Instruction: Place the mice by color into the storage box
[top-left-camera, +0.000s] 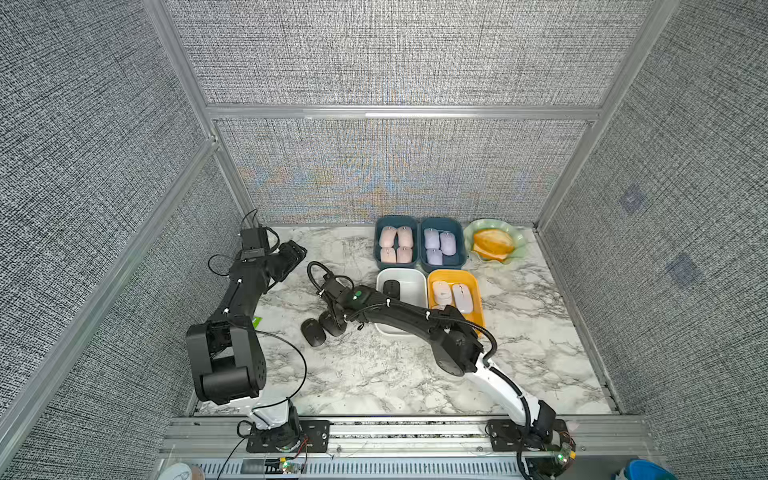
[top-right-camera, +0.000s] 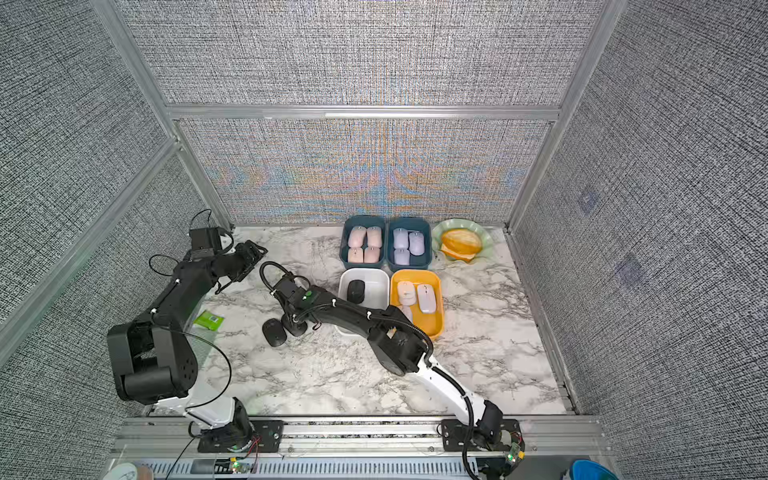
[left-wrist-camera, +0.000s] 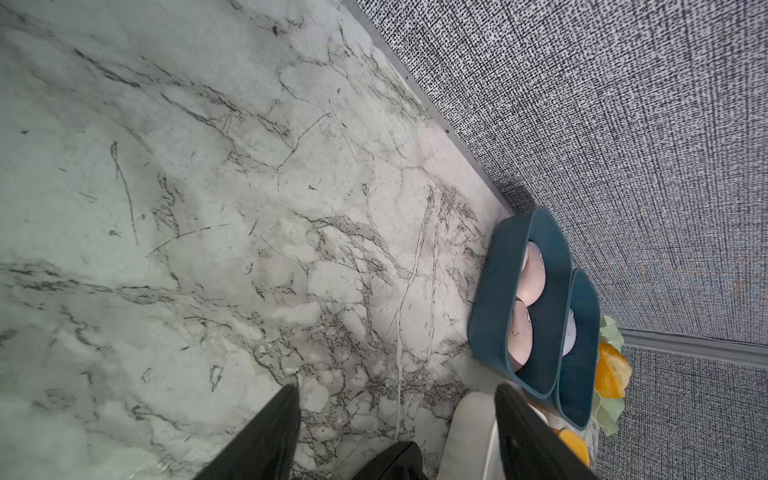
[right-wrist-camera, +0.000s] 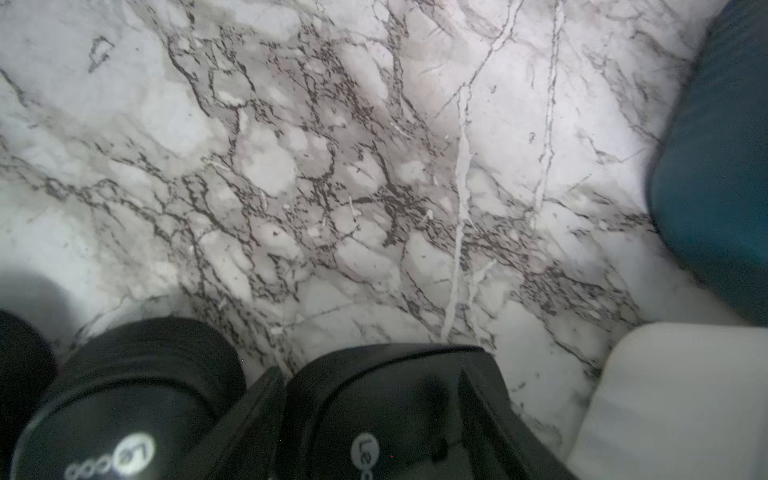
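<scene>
My right gripper is low over a black mouse (right-wrist-camera: 392, 408), open, fingers at its back; a second black mouse (top-left-camera: 313, 332) lies just left of it. A black mouse (top-right-camera: 356, 291) is in the white box (top-right-camera: 376, 276). Pink mice (top-left-camera: 389, 237) fill one teal box (top-left-camera: 379, 224), lilac mice (top-left-camera: 447, 244) the other, and white mice (top-left-camera: 462, 297) lie in the orange box (top-left-camera: 473, 281). My left gripper hangs open over bare table at the back left.
A green dish with a yellow item (top-left-camera: 492, 244) sits at back right. A green packet (top-right-camera: 209, 320) lies under the left arm's side. The table's front middle and right are clear.
</scene>
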